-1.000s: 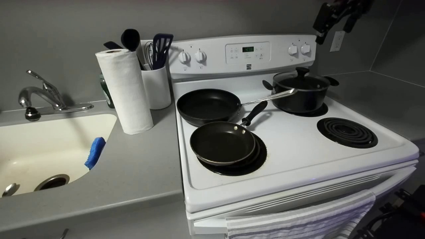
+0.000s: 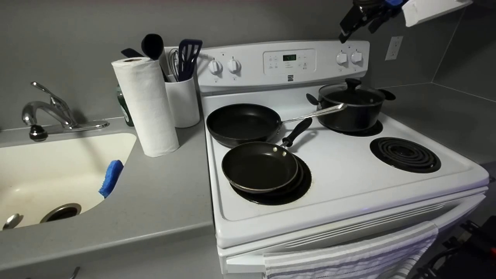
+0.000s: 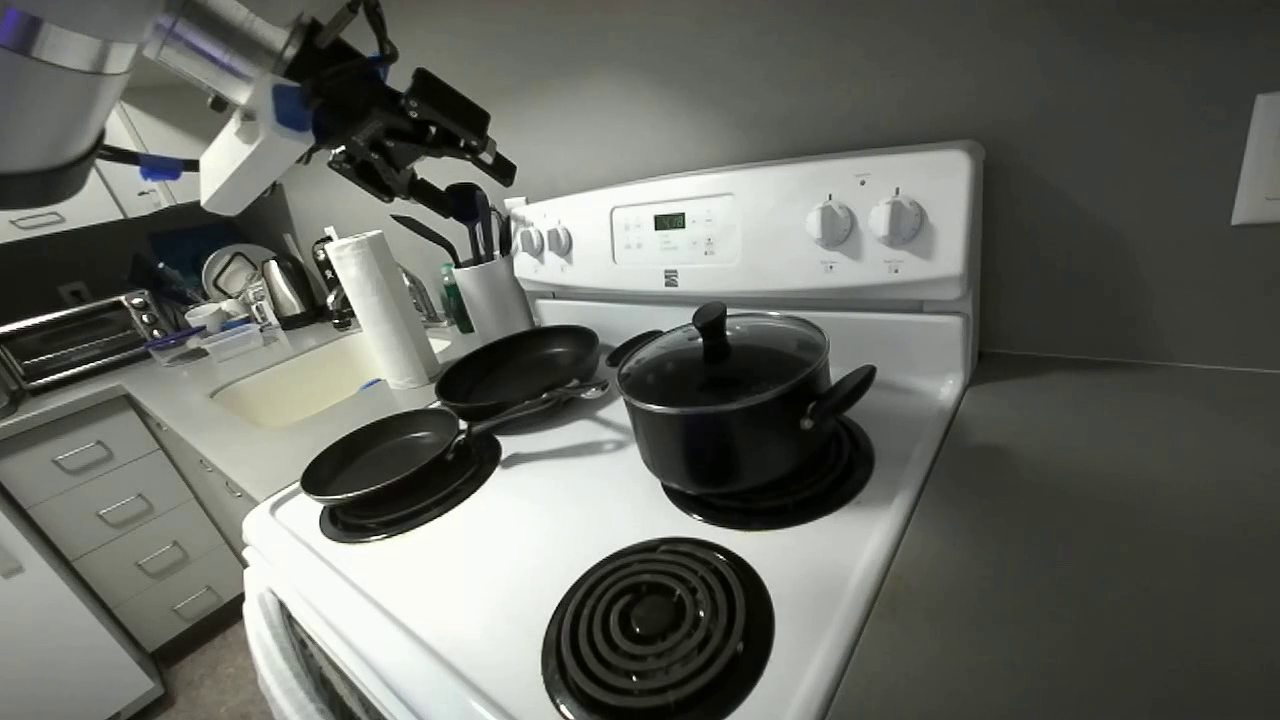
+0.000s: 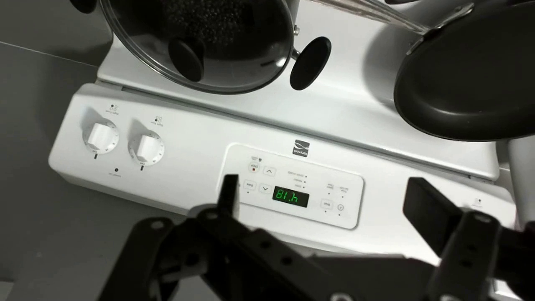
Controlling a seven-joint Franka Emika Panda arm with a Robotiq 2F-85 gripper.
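High over the stove my gripper [image 3: 462,186] stands open, its two fingers wide apart with nothing between them. Looking down from the wrist, the control panel [image 4: 293,185] with its green display shows between and beyond the fingertips. On the back right burner sits a black pot [image 3: 732,420] under a glass lid with a black knob [image 3: 711,326]. A larger black pan [image 2: 244,121] lies at the back left, its metal handle reaching toward the pot. In front of it a smaller black pan [image 2: 260,166] rests on the front left burner.
The front right burner [image 2: 405,154] is bare. Left of the stove stand a paper towel roll [image 2: 146,107] and a white utensil holder [image 2: 183,103], close to the sink [image 2: 55,167]. Grey counter [image 3: 1104,528] to the right is clear. A striped towel [image 2: 353,253] hangs on the oven handle.
In exterior view 1 my gripper has moved up and to the left, and a white part of the arm has come into view. The pans and pot have not moved.
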